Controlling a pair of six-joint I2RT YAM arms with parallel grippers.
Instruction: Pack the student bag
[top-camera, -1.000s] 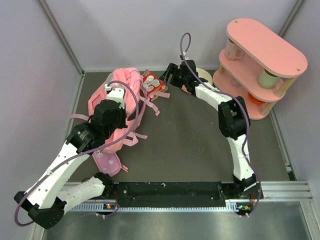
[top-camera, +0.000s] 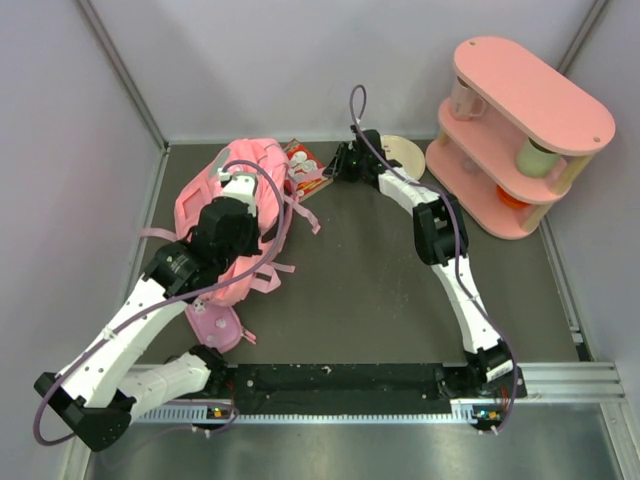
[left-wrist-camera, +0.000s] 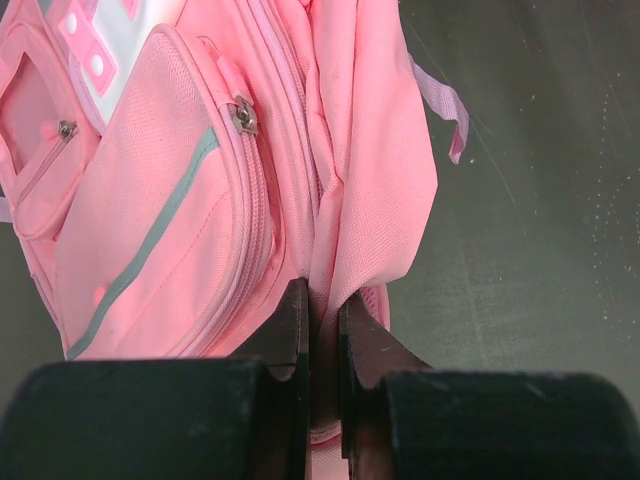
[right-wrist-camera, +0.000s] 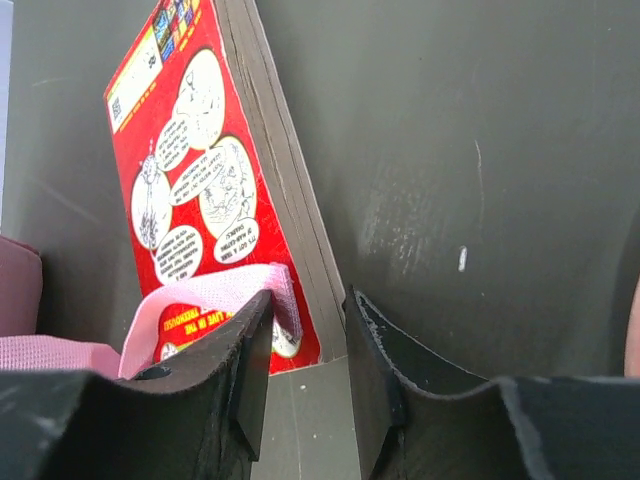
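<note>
The pink student bag (top-camera: 262, 160) stands at the left in the top view. My left gripper is shut on a fold of its pink fabric (left-wrist-camera: 365, 190). A red book (right-wrist-camera: 205, 150) lies on the table beside the bag, partly under the bag's strap in the top view. My right gripper is part open at the book's near corner, with one finger (right-wrist-camera: 258, 345) over the cover and the other just off the spine side. A pink strap (right-wrist-camera: 215, 290) crosses the cover, its end between these fingers.
A round cream plate (top-camera: 408, 155) lies behind the right gripper. At the right stands a pink shelf (top-camera: 535, 85) holding cups and an orange bowl (top-camera: 511, 198). A small pink pouch (top-camera: 218, 328) rests below the bag. The table's middle (top-camera: 350, 280) is clear.
My right arm has moved left and slightly down to the book's corner, its fingers narrowing. The left gripper has barely shifted and keeps its hold on the bag.
</note>
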